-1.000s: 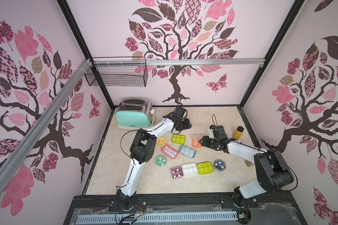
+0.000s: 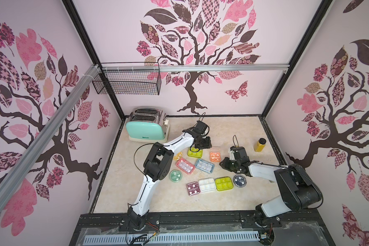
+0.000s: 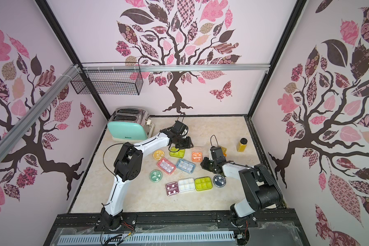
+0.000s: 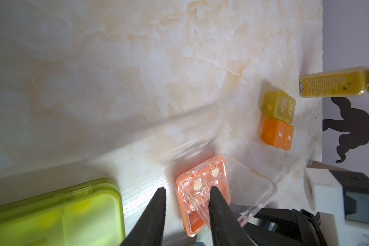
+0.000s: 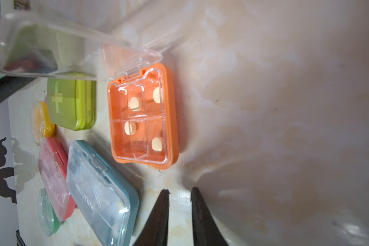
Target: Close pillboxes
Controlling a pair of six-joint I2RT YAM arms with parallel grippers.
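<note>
The orange pillbox (image 5: 143, 119) stands with its clear lid (image 5: 69, 49) raised, pills in its compartments. My left gripper hangs above and beside it, fingers apart and empty. My right gripper is off its front right side in the top views, fingertips slightly apart with nothing between. Around it lie green (image 5: 69, 102), yellow round (image 5: 41, 121), pink (image 5: 55, 176), blue (image 5: 100, 192) and mint round (image 5: 47, 211) pillboxes, with lids down. A front row holds purple (image 2: 193, 188), white (image 2: 207, 184), lime (image 2: 224, 183) and dark round (image 2: 239, 180) pillboxes.
A toaster (image 2: 145, 130) stands at the back left, a yellow bottle (image 2: 260, 146) at the right. Small yellow (image 4: 279, 106) and orange (image 4: 276, 133) boxes sit right of the orange pillbox. The back middle of the table is clear.
My left gripper has moved slightly right and down toward the orange pillbox. My right gripper has moved down toward the front of the table, off the orange pillbox in the top left view.
</note>
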